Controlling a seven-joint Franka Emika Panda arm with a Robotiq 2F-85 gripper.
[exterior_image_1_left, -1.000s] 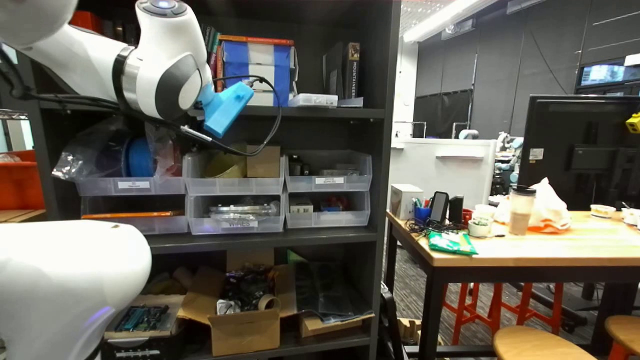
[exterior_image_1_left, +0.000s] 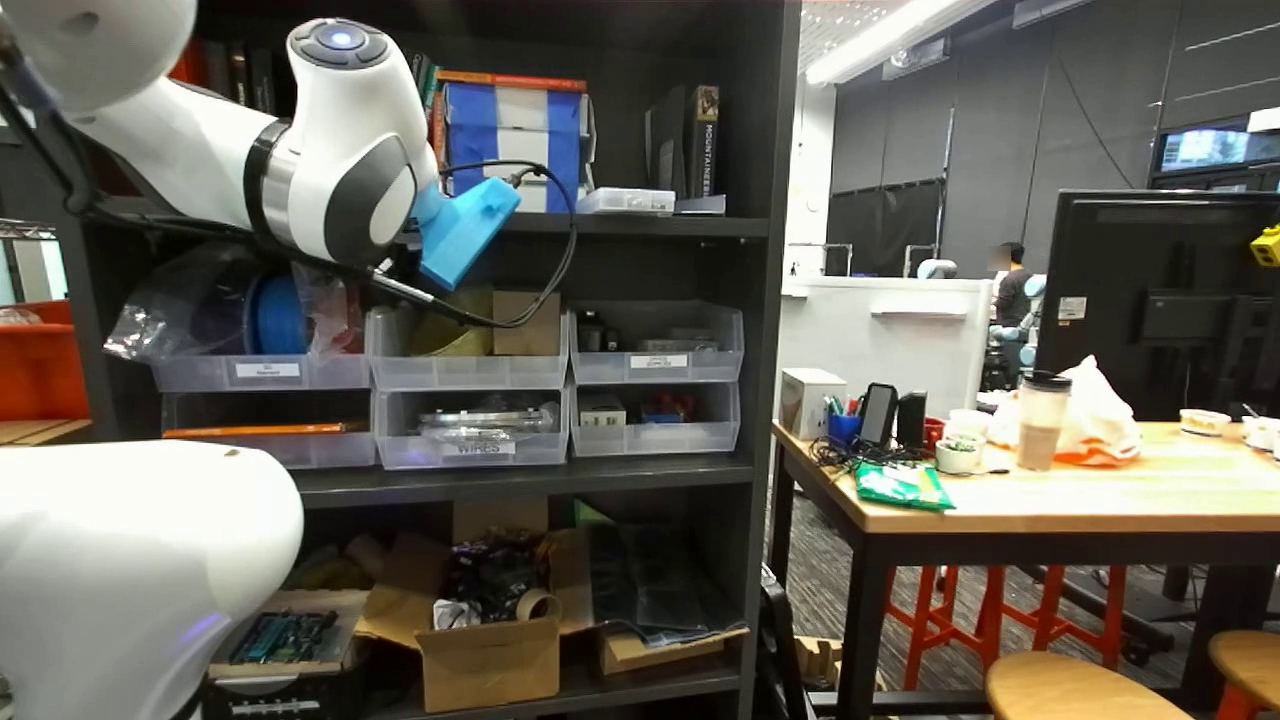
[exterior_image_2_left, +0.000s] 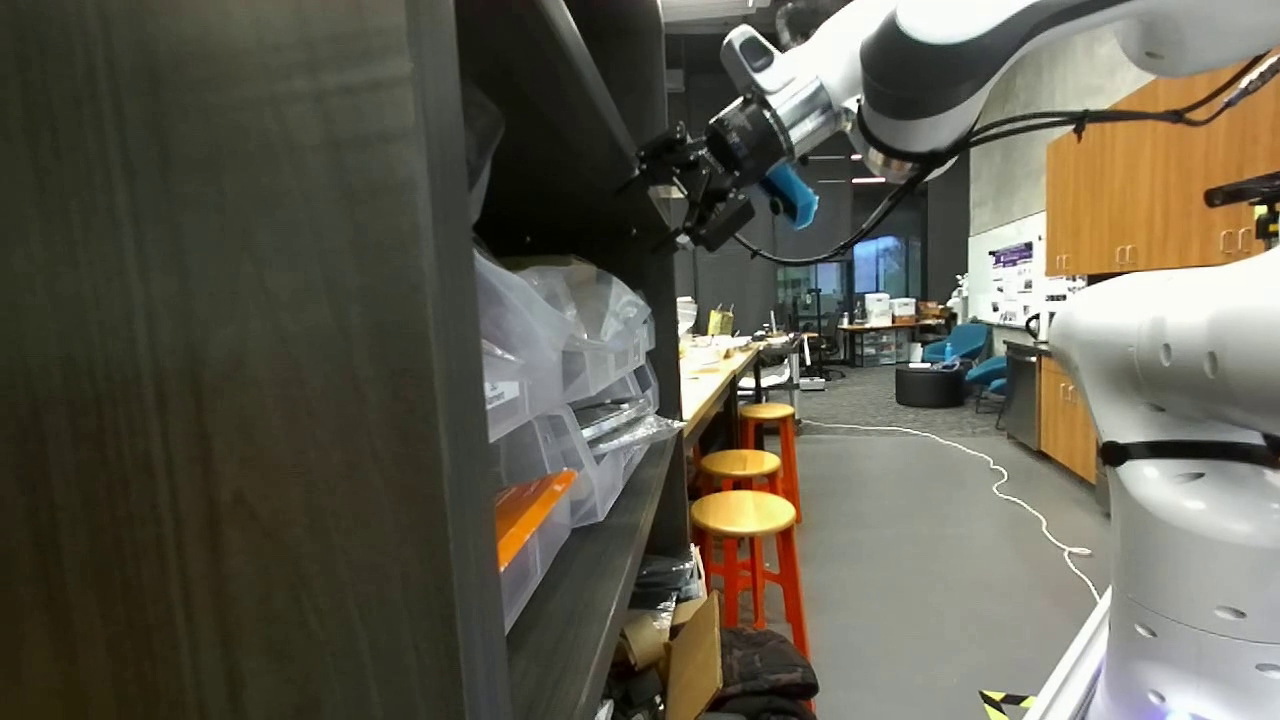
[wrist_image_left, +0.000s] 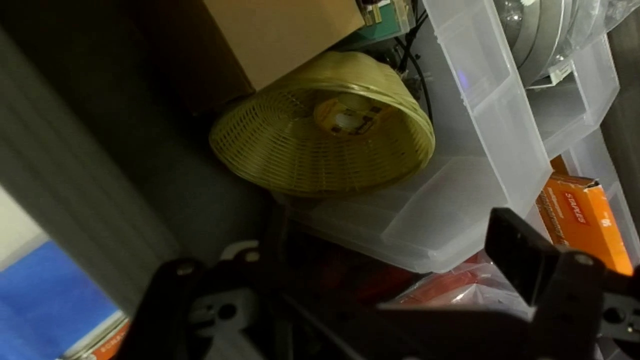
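Observation:
My gripper (exterior_image_2_left: 672, 216) is beside the upper part of the dark shelf unit in exterior view 2, its fingers apart with nothing between them. In the wrist view, the black fingers (wrist_image_left: 519, 255) spread wide along the bottom of the picture. Beyond them a yellow woven basket (wrist_image_left: 282, 144) lies tilted in a clear plastic bin (wrist_image_left: 444, 210), its open side facing the camera. A round roll with an orange label (wrist_image_left: 348, 114) shows inside the basket. Next to the basket is a brown cardboard box (wrist_image_left: 282, 36). In exterior view 1 the gripper's fingers are hidden behind the arm and its blue part (exterior_image_1_left: 470, 230).
Several clear bins (exterior_image_1_left: 654, 360) stand in two rows on the middle shelf. Above them, a shelf board (exterior_image_1_left: 672, 226) carries a blue-and-white box (exterior_image_1_left: 516, 132) and books. An orange Staples box (wrist_image_left: 582, 216) sits in a lower bin. Right of the shelf stands a wooden table (exterior_image_1_left: 1080, 510).
In exterior view 1 the arm's end has come down and slightly to the right, and its blue part is tilted a little differently. The bins and the basket look unmoved.

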